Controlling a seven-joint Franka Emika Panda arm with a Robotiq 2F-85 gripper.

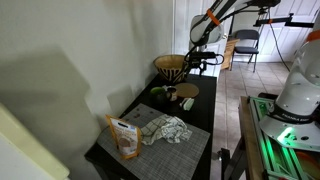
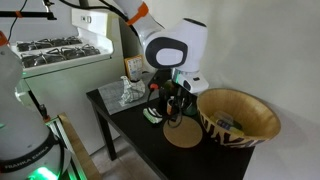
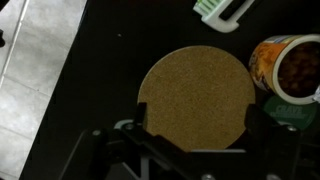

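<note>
My gripper hangs over the round cork mat (image 3: 195, 90), its two dark fingers spread apart in the wrist view with only the mat showing between them. From the second exterior view, the gripper (image 2: 176, 112) is above the far part of the black table near the cork mat (image 2: 184, 134). A white and green brush (image 3: 225, 10) lies beyond the mat. To the mat's right stands an open can (image 3: 266, 62) with brown contents, next to a green packet or sponge (image 3: 288, 108).
A large wicker basket (image 2: 212, 105) with something inside stands beside the mat. Further along the table are a crumpled cloth (image 1: 166, 128) and an orange-and-white bag (image 1: 125, 138). The black table's edge (image 3: 70, 60) and tiled floor lie to the left in the wrist view.
</note>
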